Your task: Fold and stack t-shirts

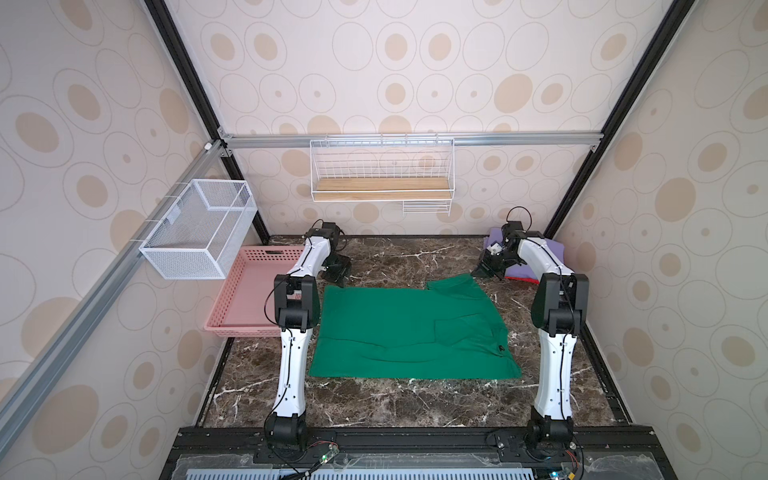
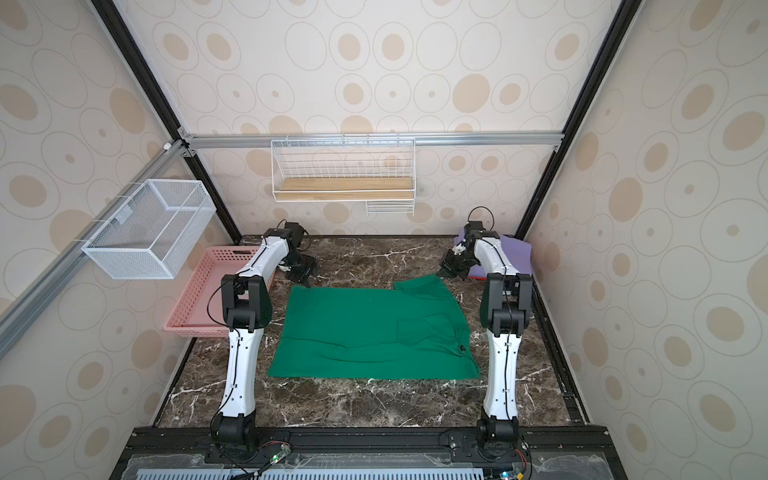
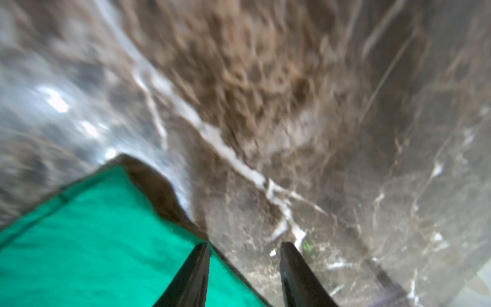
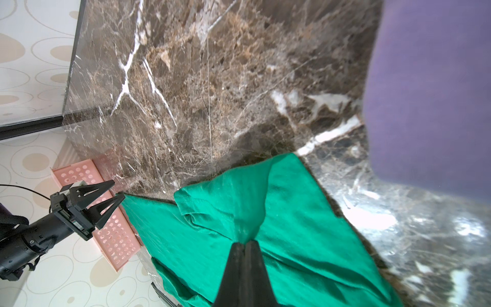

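A green t-shirt [image 1: 400,320] lies spread over the middle of the table, creased along its near part and right side. At its far left corner, my left gripper stands open; one finger [image 3: 197,273] overlaps the cloth's edge in the left wrist view, the other is over bare marble. My right gripper is shut at the far right corner. There the green cloth [image 4: 250,204] narrows up into its fingertips, pinched between them. Behind the right arm sits a folded purple cloth [image 2: 512,254], with a red edge [image 1: 521,280] under it.
At the left, partly behind the left arm, stands a pink basket [image 1: 260,292]. A white mesh basket [image 1: 200,232] hangs on the left rail, and a wire shelf [image 1: 382,184] is on the back wall. Bare marble [image 1: 400,256] shows behind the shirt.
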